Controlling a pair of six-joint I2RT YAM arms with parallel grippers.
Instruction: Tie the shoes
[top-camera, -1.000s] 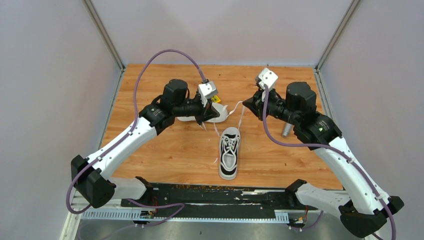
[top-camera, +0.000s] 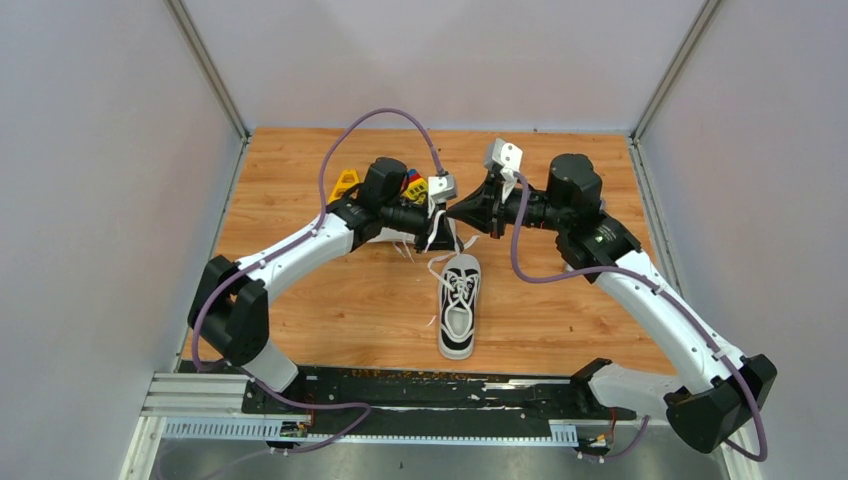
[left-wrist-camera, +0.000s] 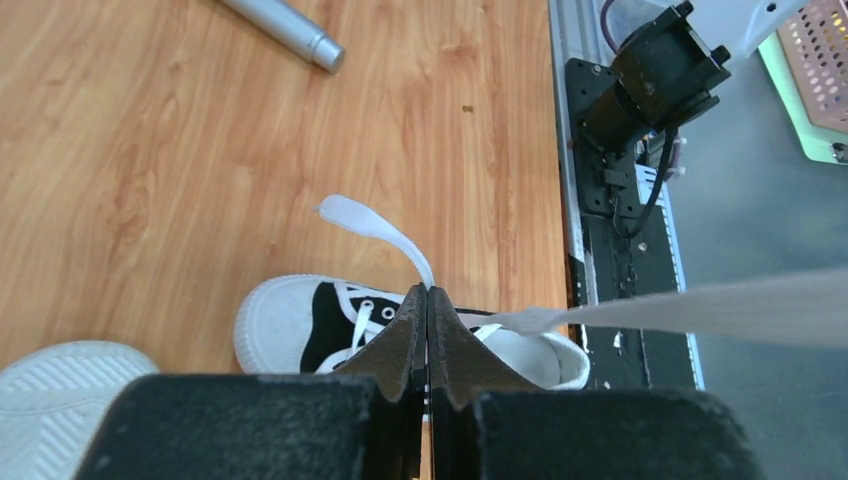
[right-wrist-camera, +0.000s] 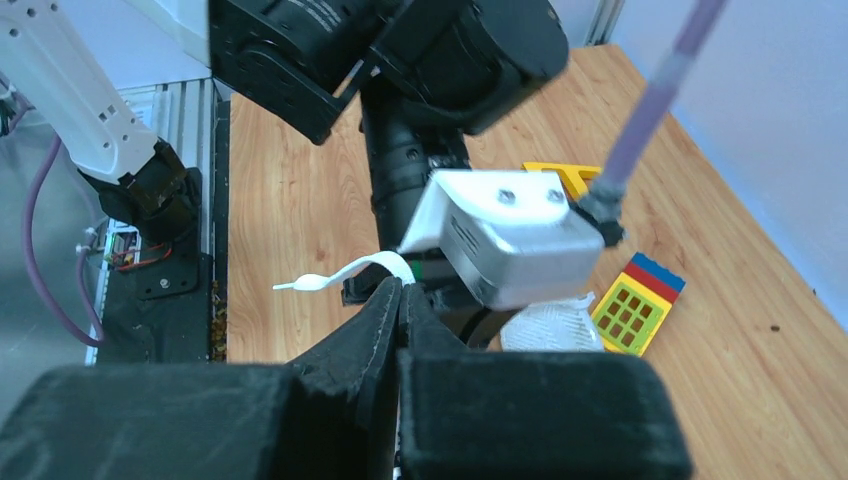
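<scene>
A black and white shoe stands on the wooden table, toe away from the arms, its white laces criss-crossed over the tongue. Above the toe, my left gripper is shut, and in the left wrist view a lace end sticks up from the meeting fingertips. A blurred lace stretch runs off to the right there. Close by, my right gripper is shut on the other lace; its end curls out at the tips in the right wrist view. The grippers hide part of the laces between them.
A second shoe lies on the table behind the left arm. Farther back are yellow toy pieces and a toy block. A silver cylinder shows in the left wrist view. Table on both sides of the shoe is clear.
My left gripper has moved right and my right gripper left, so they now come close together and overlap above the shoe's toe. The laces have shifted with them; the shoe has stayed put.
</scene>
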